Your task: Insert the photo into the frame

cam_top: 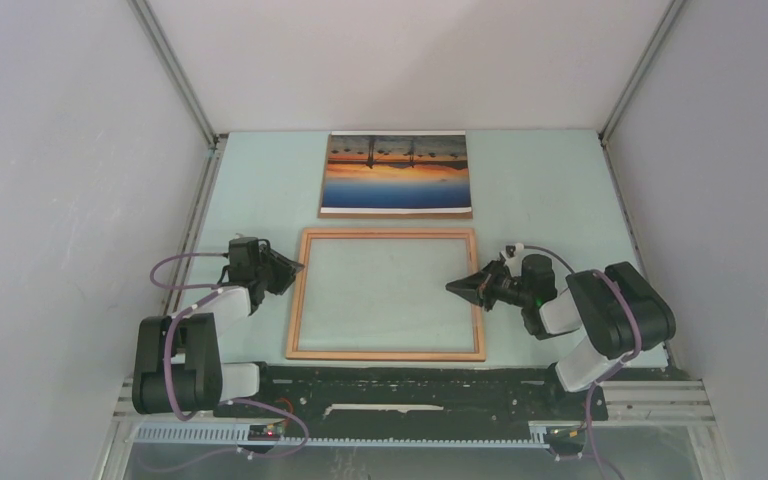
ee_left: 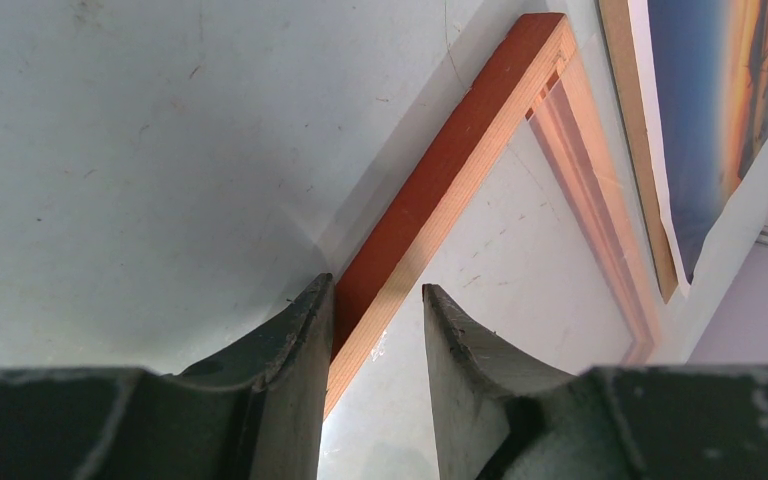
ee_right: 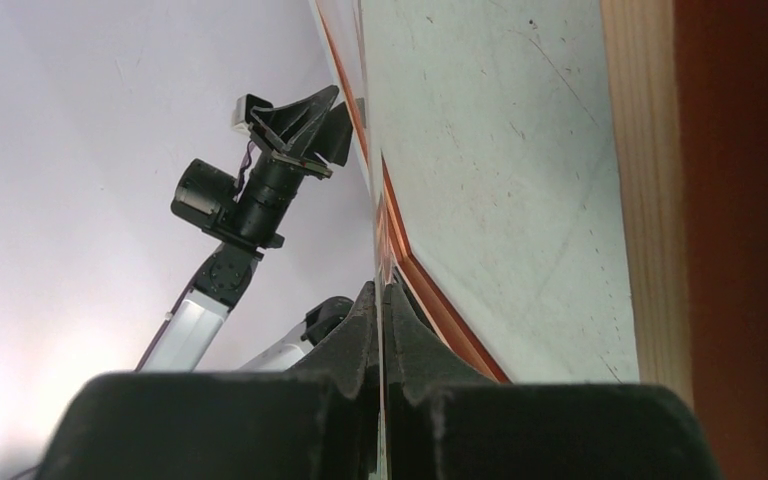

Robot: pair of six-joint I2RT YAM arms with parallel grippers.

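Note:
The empty wooden frame (cam_top: 388, 355) lies flat on the table. Its left bar passes between the fingers of my left gripper, which is shut on it. Over the frame's right bar, my right gripper is shut, with the thin edge of a clear sheet (ee_right: 375, 170) standing up between its fingertips. How much of the frame's opening this sheet covers is hard to tell. Behind the frame, the sunset photo (cam_top: 396, 190) lies on a brown board (cam_top: 396, 215), untouched by either gripper.
Bare table (cam_top: 550, 190) shows on both sides of the photo. Only a narrow gap parts the brown board from the frame's back bar. The table's front edge is close to the frame's front bar.

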